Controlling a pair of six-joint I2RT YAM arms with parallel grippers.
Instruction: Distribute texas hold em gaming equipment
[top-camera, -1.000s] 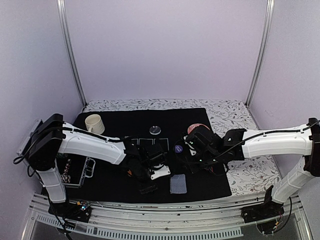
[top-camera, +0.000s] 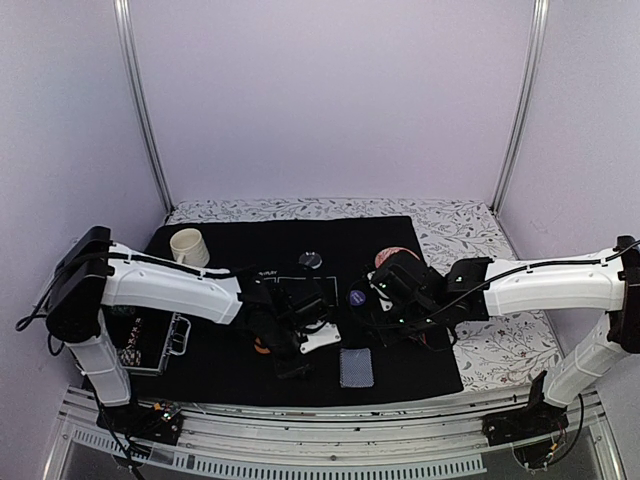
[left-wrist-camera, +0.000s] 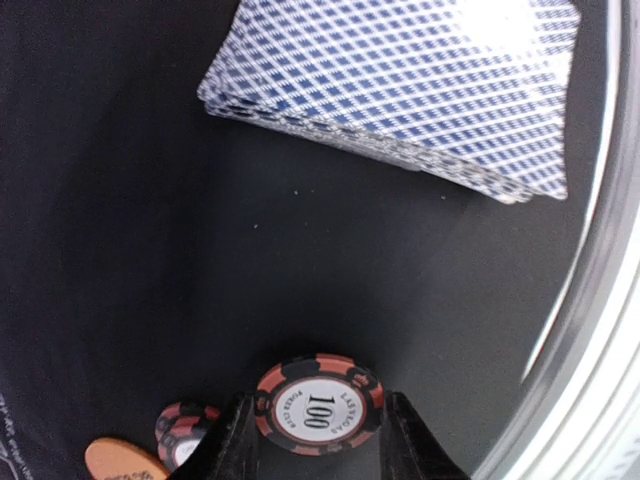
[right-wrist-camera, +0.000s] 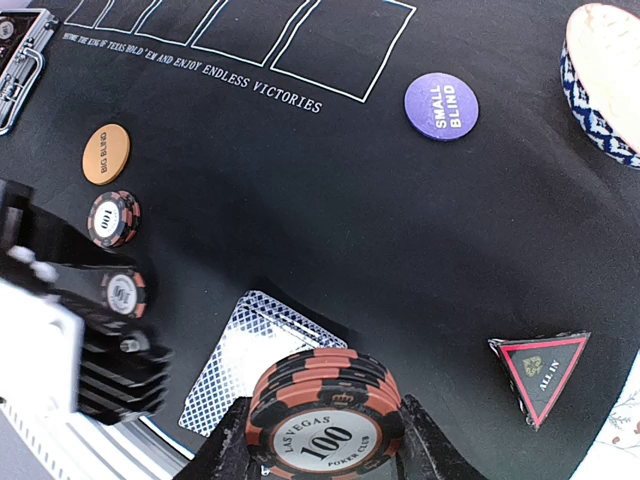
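Note:
My left gripper is low over the mat at a black-and-orange 100 chip (left-wrist-camera: 320, 405), its fingertips at either side of it; whether they grip it I cannot tell. A second chip stack (left-wrist-camera: 185, 432) and an orange big blind button (right-wrist-camera: 105, 153) lie beside it. My right gripper is shut on a stack of 100 chips (right-wrist-camera: 325, 400). The card deck (left-wrist-camera: 390, 70) lies near the front edge. A purple small blind button (right-wrist-camera: 440, 105) and a triangular all-in marker (right-wrist-camera: 540, 370) lie on the mat.
An open metal case (top-camera: 145, 345) is at front left, a white mug (top-camera: 188, 247) at back left, a patterned round container (right-wrist-camera: 600, 70) at the right. Printed card boxes (right-wrist-camera: 335, 60) cross the mat's middle.
The left arm has shifted slightly, its elbow and wrist a little changed in position near the chips. The right arm looks unmoved.

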